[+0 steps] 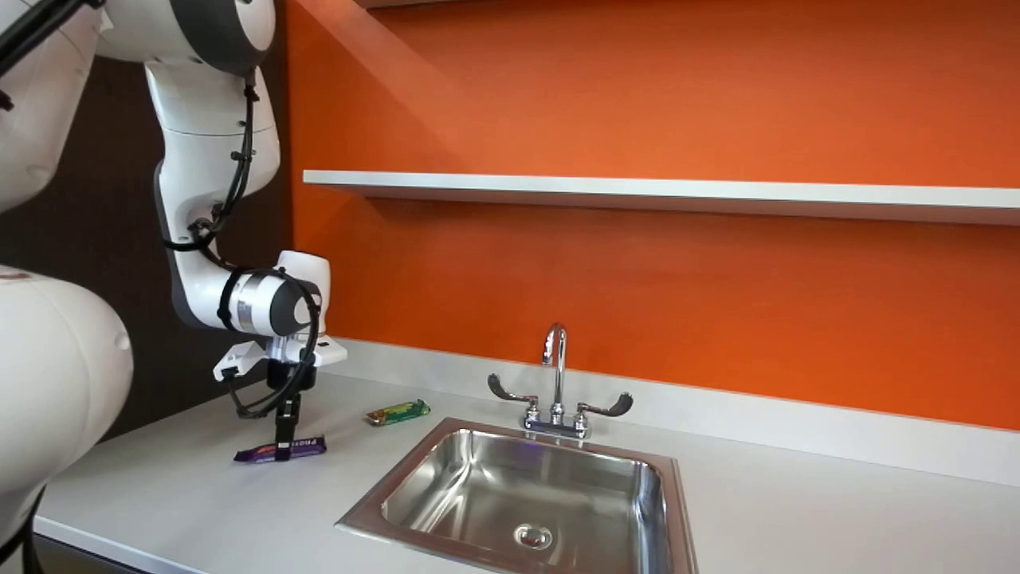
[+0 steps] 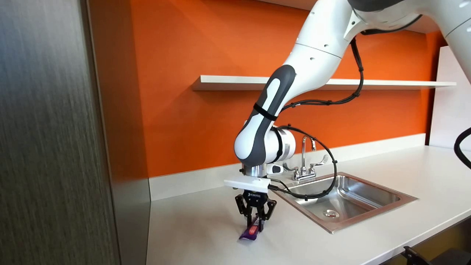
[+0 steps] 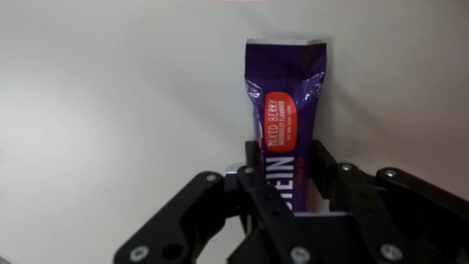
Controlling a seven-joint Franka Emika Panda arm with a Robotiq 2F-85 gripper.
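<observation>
A purple protein bar with a red "mixed berry" label runs lengthwise between my fingers in the wrist view. My gripper is shut on it, one finger against each long side near its middle. In exterior view 1 the gripper points straight down, and the bar sticks out on both sides at about counter height. From exterior view 2, one end of the bar faces the camera. Whether the bar touches the counter cannot be told. A green wrapped bar lies on the counter farther back, to the right of the gripper.
The steel sink is set into the counter on the right, with a faucet behind it. A white shelf crosses the orange wall above. Bare counter surrounds the gripper; a dark panel bounds the left side.
</observation>
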